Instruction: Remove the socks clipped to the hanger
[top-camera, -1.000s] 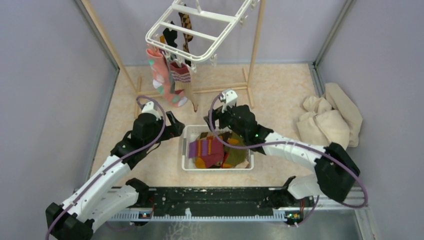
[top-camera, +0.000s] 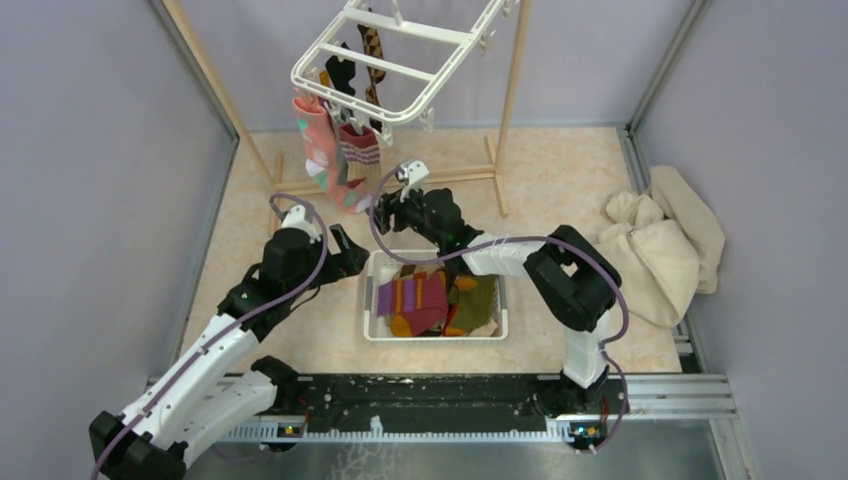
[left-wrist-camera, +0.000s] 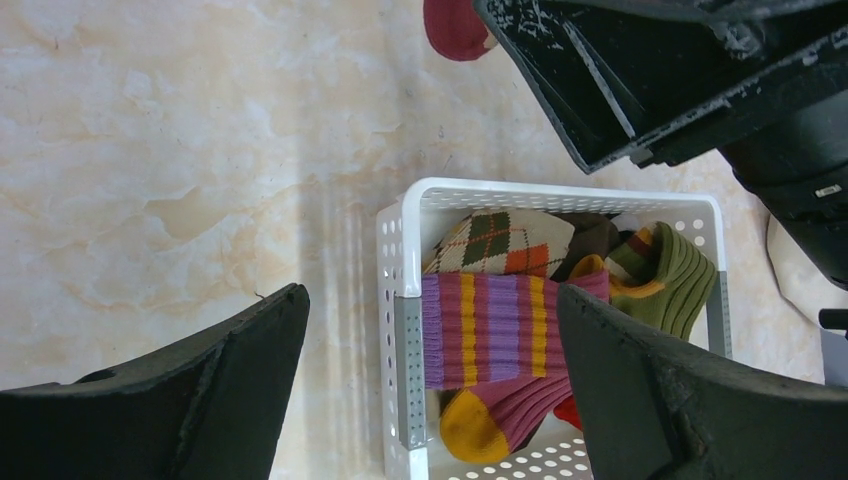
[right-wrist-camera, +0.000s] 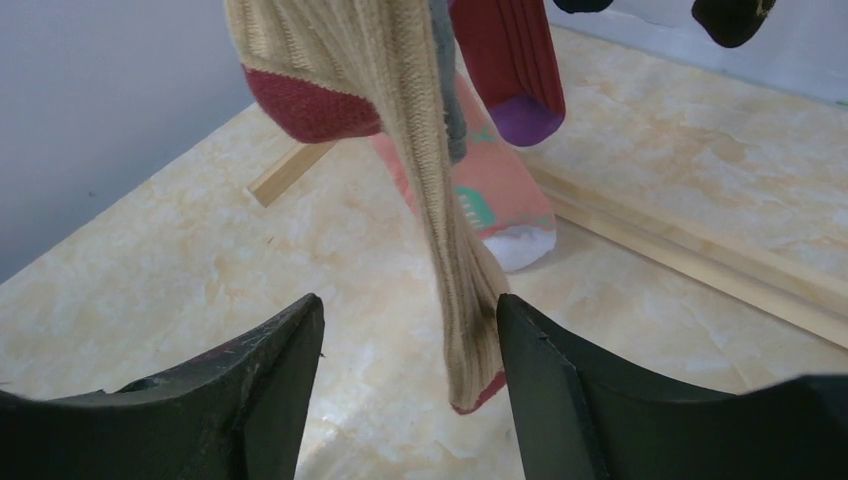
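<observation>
From the white hanger (top-camera: 380, 63) hang several clipped socks: a coral one with spots (top-camera: 318, 140), a maroon-and-beige one (top-camera: 360, 150), a black one (top-camera: 340, 72) and a dark patterned one. My right gripper is open around the hanging end of the beige sock (right-wrist-camera: 425, 150). That end lies close to the right-hand finger (right-wrist-camera: 545, 360), and there is a clear gap to the other finger. Over the basket's left side, my left gripper stands open and empty. The clips are too small to judge.
A white basket (top-camera: 435, 339) with several socks inside stands below both grippers. Wooden stand legs (top-camera: 505, 185) frame the floor behind. Beige cloth (top-camera: 660, 240) is heaped at the right. Free floor lies between the basket and the cloth.
My right gripper has moved left and toward the back, from above the basket to the lower end of the maroon-and-beige sock. The left arm looks unmoved.
</observation>
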